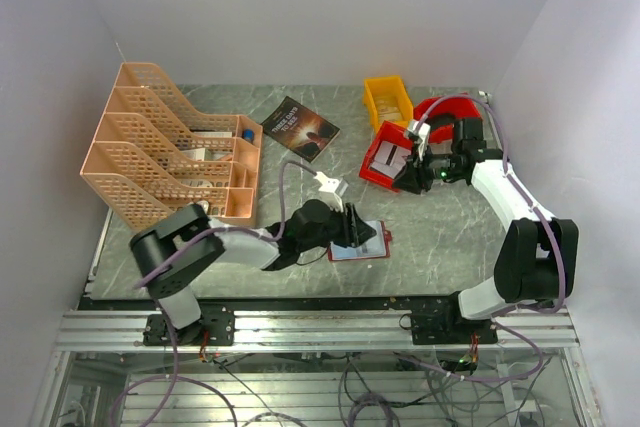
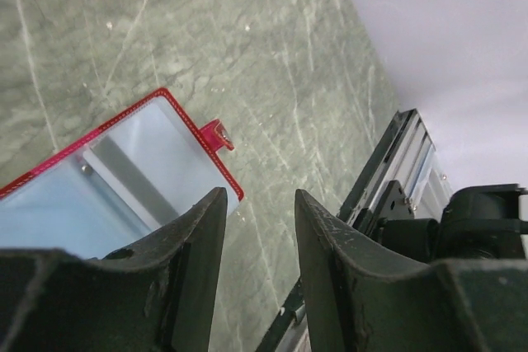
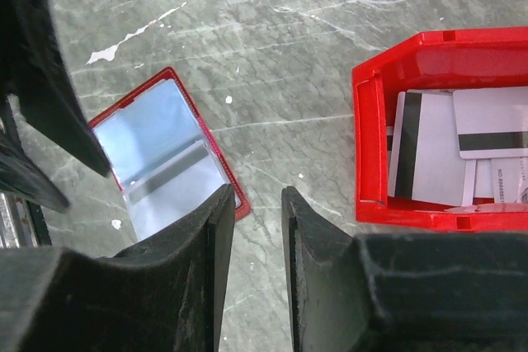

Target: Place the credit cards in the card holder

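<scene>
The card holder [image 3: 148, 133], a red-edged board with pale blue pockets, lies at the front centre; a silvery strip [image 2: 128, 172] crosses its pocket. My left gripper hangs over it with fingertips apart, nothing seen between them. Credit cards [image 3: 433, 154], white with dark stripes, lie in a red box [image 3: 367, 146] at the back right. My right gripper is between holder and box, near the box's front right corner, fingertips apart over bare table.
A peach organiser [image 1: 170, 167] fills the left side. A printed booklet [image 1: 300, 127], a yellow box [image 1: 385, 97] and another red box [image 1: 450, 107] stand at the back. The front right table [image 1: 440, 247] is clear.
</scene>
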